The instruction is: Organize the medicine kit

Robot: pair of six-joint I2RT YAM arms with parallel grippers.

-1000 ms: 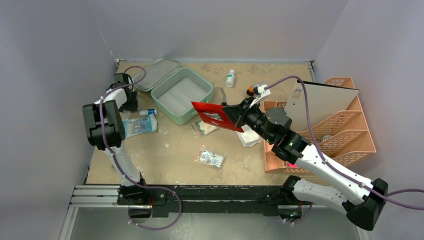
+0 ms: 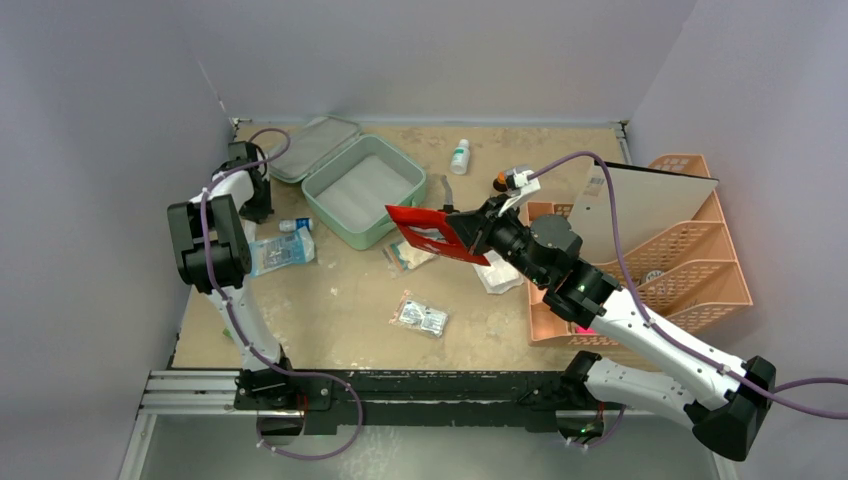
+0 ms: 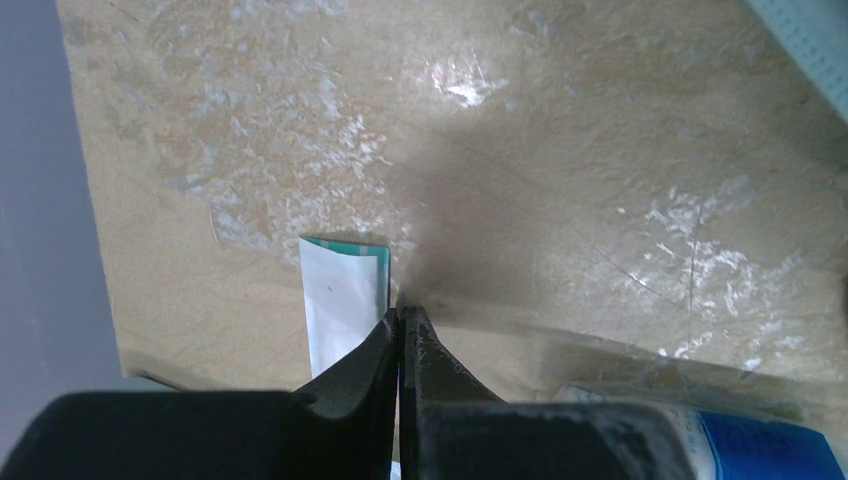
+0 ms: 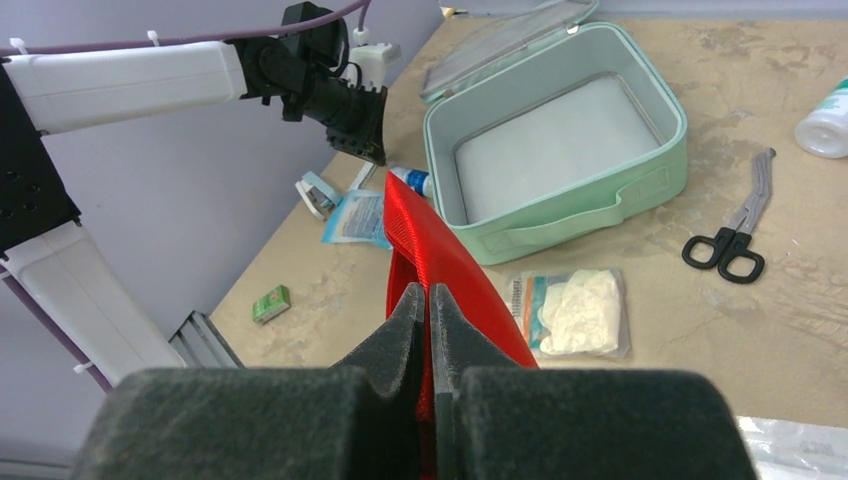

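My left gripper is shut low over the table's left end, its tips beside a folded white-and-teal strip [image 3: 335, 300], nothing visible held between them. My right gripper is shut on a red pouch [image 4: 455, 295], raised over the table in front of the open mint-green case [image 4: 555, 240], whose lid [image 2: 310, 140] lies back to the left. Bagged items [image 2: 420, 317], a blue pack [image 2: 280, 255], a blue-labelled tube [image 2: 296, 225], black-handled scissors [image 4: 737, 250] and a white bottle [image 2: 460, 156] lie around the case.
An orange organizer [image 2: 690, 310] with a white board [image 2: 630, 200] fills the table's right end. A brown bottle [image 2: 500, 182] stands partly behind the right arm. The front middle of the table [image 2: 350, 325] is mostly clear. Grey walls bound the sides and back.
The left arm's end has shifted very slightly at the table's left edge. The right arm and red pouch are practically unmoved.
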